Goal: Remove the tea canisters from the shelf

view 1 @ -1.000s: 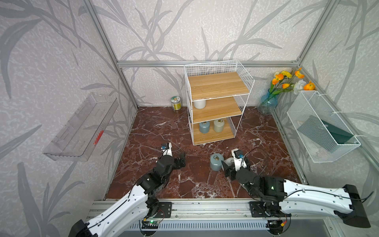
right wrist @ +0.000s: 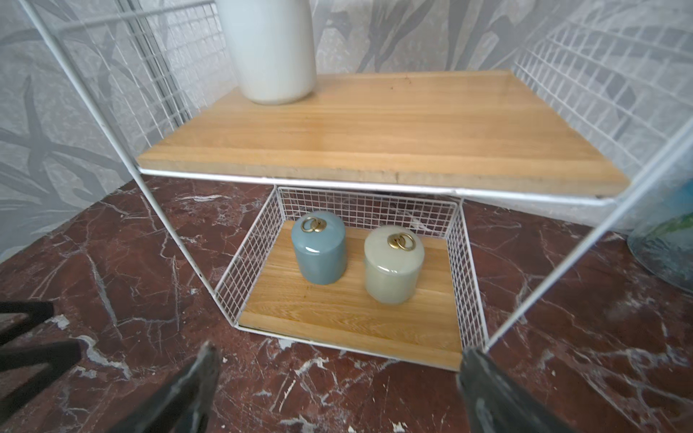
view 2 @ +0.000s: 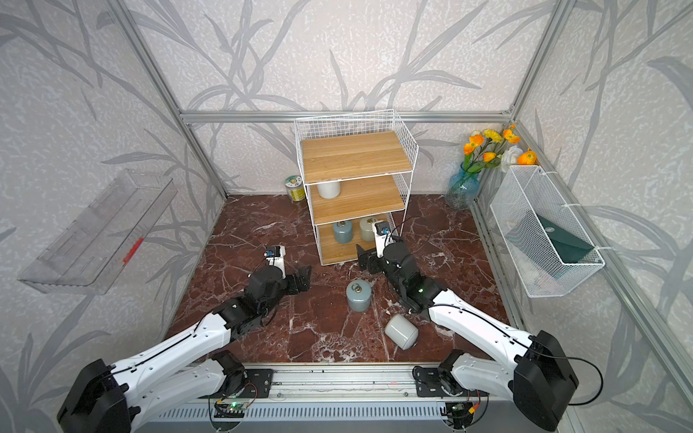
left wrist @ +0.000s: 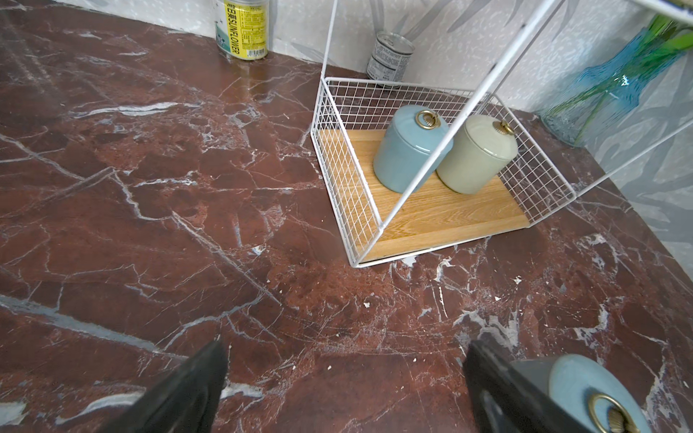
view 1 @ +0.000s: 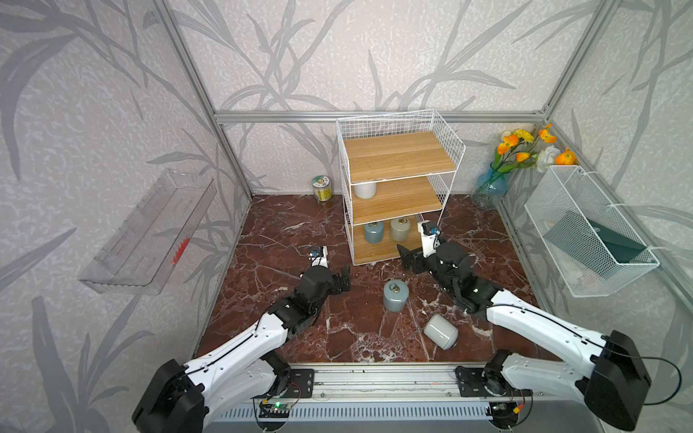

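In the wire shelf's (view 1: 389, 155) bottom tier stand a blue canister (right wrist: 317, 251) and a cream canister (right wrist: 393, 270). A white canister (right wrist: 265, 50) is on the middle tier. On the table, a blue canister (view 1: 395, 296) stands before the shelf and a cream one (view 1: 440, 331) lies on its side. My right gripper is open at the front of the bottom tier, empty. My left gripper stands open, left of the standing table canister, empty.
A yellow tin (view 1: 322, 187) stands by the back wall, a flower vase (view 1: 491, 189) at back right. A clear bin (view 1: 144, 238) and a mesh basket (view 1: 592, 238) hang on the side walls. The table's left part is free.
My right gripper has moved away from the front canisters up toward the shelf's bottom tier. My left gripper has shifted slightly back and right.
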